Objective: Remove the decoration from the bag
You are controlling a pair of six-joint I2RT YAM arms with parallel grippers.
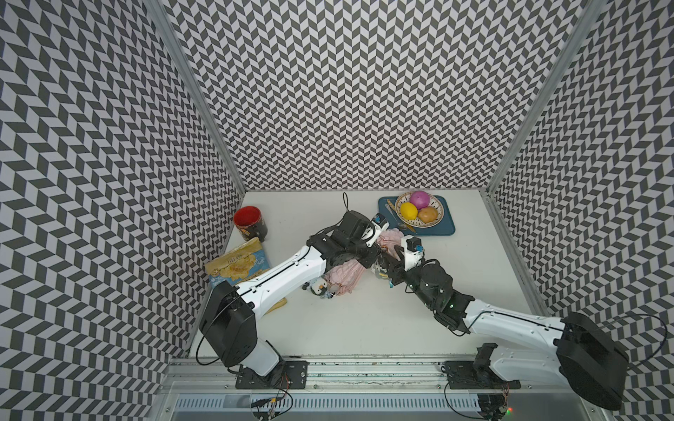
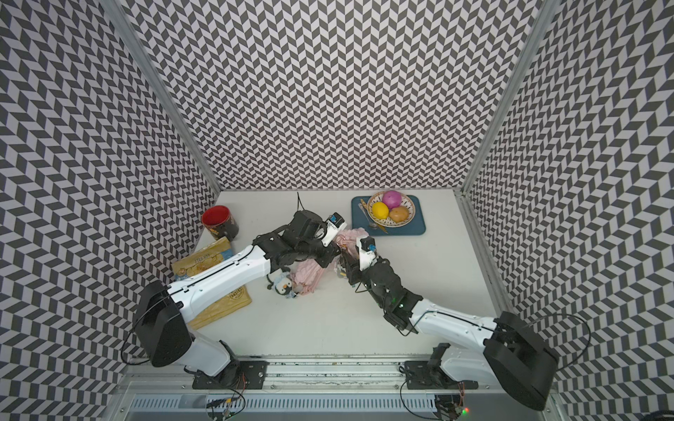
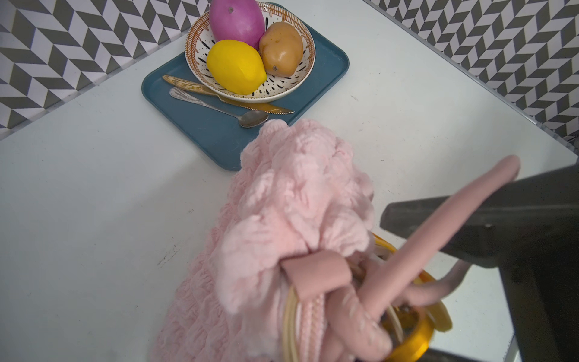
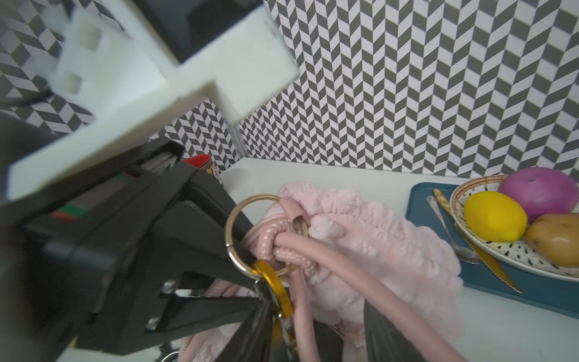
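The pink fluffy bag [image 3: 289,199] has pink straps [image 4: 362,283], a gold ring [image 4: 232,241] and a golden clasp [image 4: 279,289] at its top. My left gripper [image 1: 374,258] is shut on the bag's top near the ring; exactly which part it pinches is hidden. My right gripper is open, a strap and the clasp's lower end between its fingers, without visible pressure. Below the grippers, a small decoration [image 1: 382,271] shows partly. A penguin-like plush [image 2: 283,285] lies beside the bag's lower end.
A blue tray [image 1: 448,226] at the back right bears a bowl [image 3: 310,54] of fruit, a knife and a spoon. On the left stand a red-black cup [image 1: 250,223] and a snack packet [image 1: 237,265]. The front table is clear.
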